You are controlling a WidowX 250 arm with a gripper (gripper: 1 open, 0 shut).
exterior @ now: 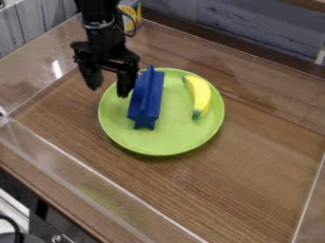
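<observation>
A green plate (180, 139) rests on the wooden table. On it lie a long blue block (146, 100) and, to its right, a yellow banana (200, 95). My black gripper (108, 81) hangs at the upper left of the plate, open, its fingers spread just left of the blue block's upper end, with nothing seen between them.
A yellow can (127, 19) stands behind the gripper at the table's back. Wooden walls border the back and a clear rim the left. The right and front of the table are bare.
</observation>
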